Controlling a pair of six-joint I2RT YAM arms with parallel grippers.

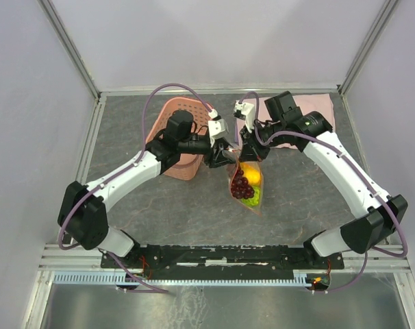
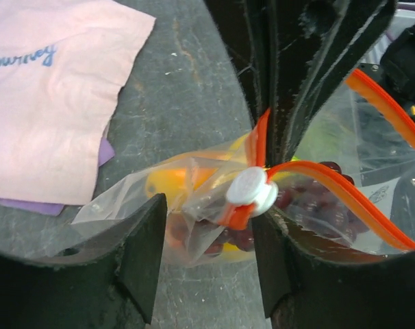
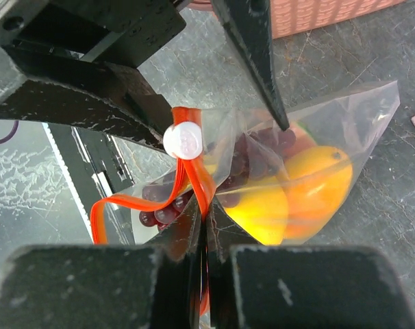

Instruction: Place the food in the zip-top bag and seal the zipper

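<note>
The zip top bag (image 1: 247, 188) holds dark grapes (image 3: 168, 212), a yellow fruit (image 3: 255, 212) and something green. Its orange zipper with a white slider (image 2: 248, 188) is at the top. My left gripper has its fingers apart at the bag, just below the slider in the left wrist view. My right gripper pinches the orange zipper edge. In the top view both grippers meet over the bag's upper end and partly hide it.
A pink basket (image 1: 172, 110) stands behind my left arm. A pink cloth (image 1: 310, 104) lies at the back right. The front of the grey table (image 1: 180, 212) is clear.
</note>
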